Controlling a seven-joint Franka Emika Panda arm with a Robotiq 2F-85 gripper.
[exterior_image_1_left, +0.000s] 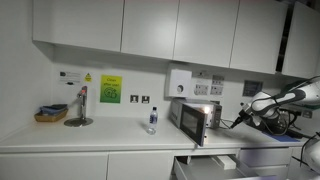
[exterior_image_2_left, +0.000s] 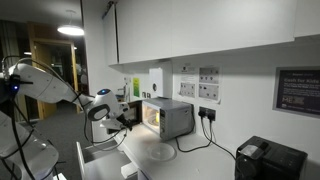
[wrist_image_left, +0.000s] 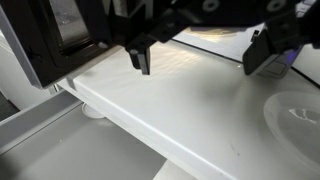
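My gripper is open above the white counter (wrist_image_left: 170, 105), its dark fingers spread with nothing held between them. In the first exterior view the gripper (exterior_image_1_left: 236, 123) hangs just right of the microwave's open door (exterior_image_1_left: 194, 124). The lit microwave (exterior_image_2_left: 170, 117) stands against the wall in the second exterior view. A pale round plate (exterior_image_2_left: 160, 152) lies on the counter before it; part of this plate (wrist_image_left: 297, 120) shows at the wrist view's right edge. The dark door (wrist_image_left: 45, 45) fills the upper left there.
Below the counter edge a drawer (wrist_image_left: 70, 145) is pulled out, with a small round white object (wrist_image_left: 94, 111) at its edge. A bottle (exterior_image_1_left: 152, 121) stands left of the microwave. A black appliance (exterior_image_2_left: 268, 158) and loose cables occupy the counter's other end.
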